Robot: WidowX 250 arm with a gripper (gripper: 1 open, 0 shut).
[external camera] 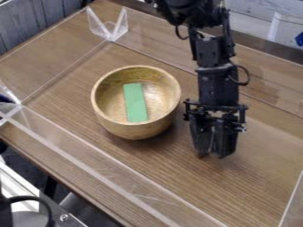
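A black robot arm reaches down from the top of the camera view. Its gripper (214,142) is low over the wooden table, right of a round tan bowl (108,111). A green block (135,102) lies inside the bowl. The fingertips are dark and bunched, so whether they are open or shut, or hold anything, is unclear.
The table (142,177) is bare in front of the bowl and at the right. A small clear object (108,27) is at the upper left. Dark cables or parts show at the lower-left corner.
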